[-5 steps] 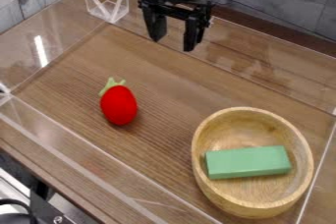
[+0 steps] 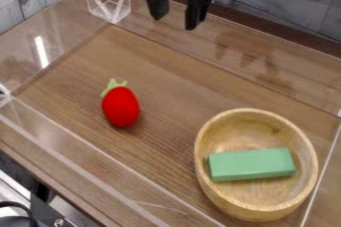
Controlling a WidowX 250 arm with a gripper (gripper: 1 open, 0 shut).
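My gripper (image 2: 176, 10) hangs at the top centre of the camera view, dark, its two fingers pointing down over the back of the wooden surface; whether it is open or shut is hard to tell. Well in front of it, at the lower left, lies a red oval object with a small green top (image 2: 122, 106). At the lower right a wooden bowl (image 2: 213, 146) holds a green rectangular block (image 2: 250, 164).
The middle and back right of the wooden table (image 2: 170, 82) are clear. Translucent pieces stand along the left edge and at the top left. A dark cable or fitting shows at the bottom left corner.
My gripper has moved a little toward the back, higher in the view, since about a second ago. The red object, bowl and green block have not moved.
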